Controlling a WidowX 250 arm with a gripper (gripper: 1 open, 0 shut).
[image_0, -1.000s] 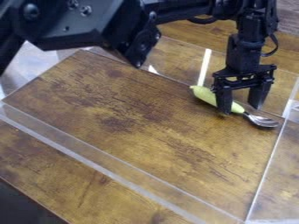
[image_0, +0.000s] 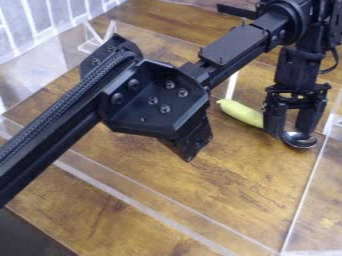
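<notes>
My black gripper (image_0: 290, 120) is low at the right of the camera view, over a metal spoon (image_0: 299, 140) with a yellow-green handle (image_0: 242, 113) lying on the wooden surface. Its fingers come down around the spoon's bowl end. The arm crosses the view from lower left to upper right.
The wooden board (image_0: 147, 205) has clear edging strips, and its lower middle is bare. A white slatted rack or wall (image_0: 34, 40) stands at the upper left.
The arm's upper linkage has swung down across the middle of the view. The gripper has shifted slightly right and down, toward the spoon.
</notes>
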